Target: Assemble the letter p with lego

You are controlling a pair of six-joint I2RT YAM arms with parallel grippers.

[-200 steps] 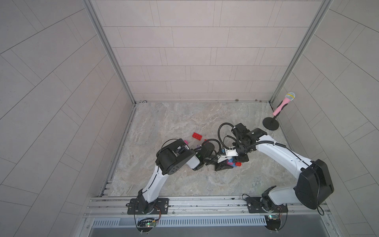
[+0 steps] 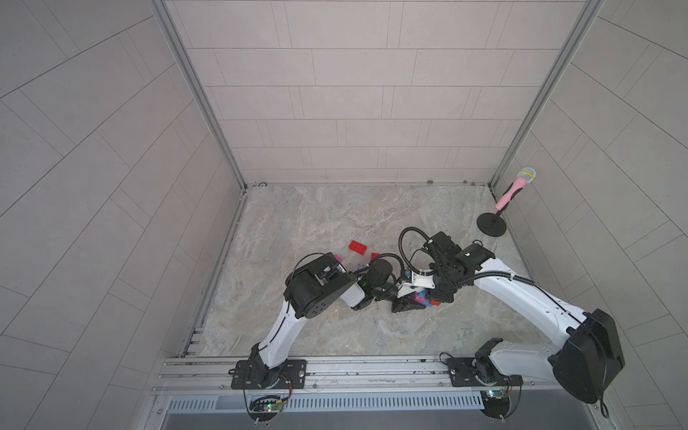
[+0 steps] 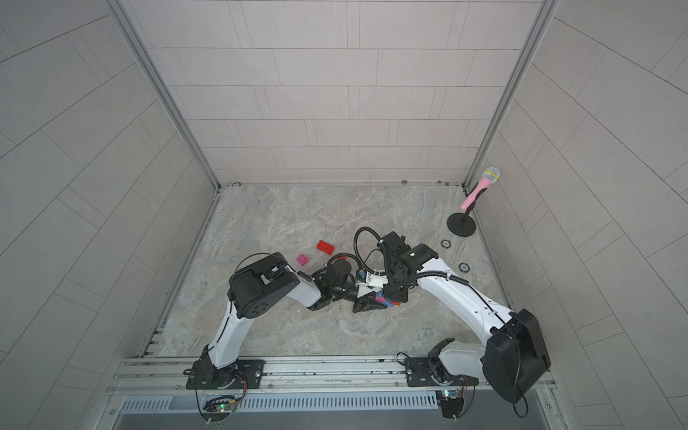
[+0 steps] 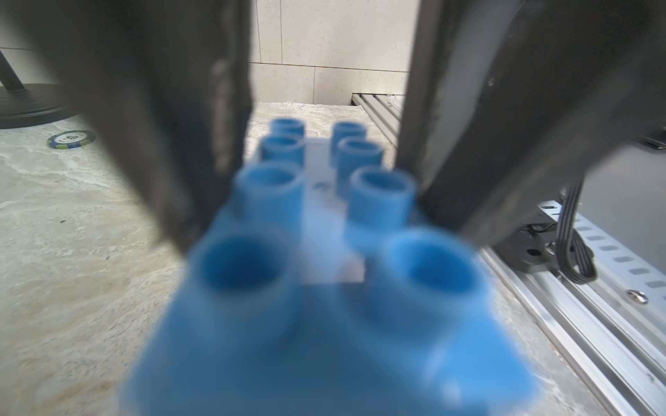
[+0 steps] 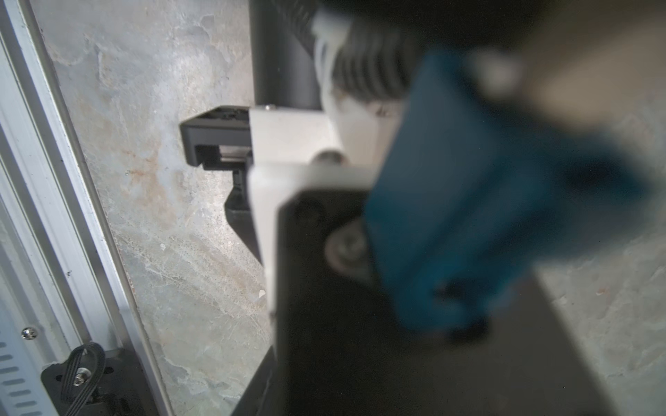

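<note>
In the left wrist view a long blue brick (image 4: 326,346) with two rows of studs runs away from the camera. My left gripper is shut on it, its dark fingers on either side. From above, this blue brick, a pink brick (image 3: 380,299) and a red brick (image 3: 396,304) show together near the left gripper's tip; how they join is hidden. My right gripper (image 2: 438,292) is right over and against this cluster. The right wrist view is filled by blurred arm parts, so its fingers and anything between them cannot be made out.
Behind the left arm lie a loose red brick (image 3: 325,247) and a pink brick (image 3: 303,259). A pink microphone on a black stand (image 2: 491,224) stands at the back right, near round chips (image 3: 464,267). Both wrists crowd together; the back and front middle tabletop are clear.
The right arm has moved slightly to the right and toward the front, and its gripper now covers more of the red brick. The left arm has barely shifted.
</note>
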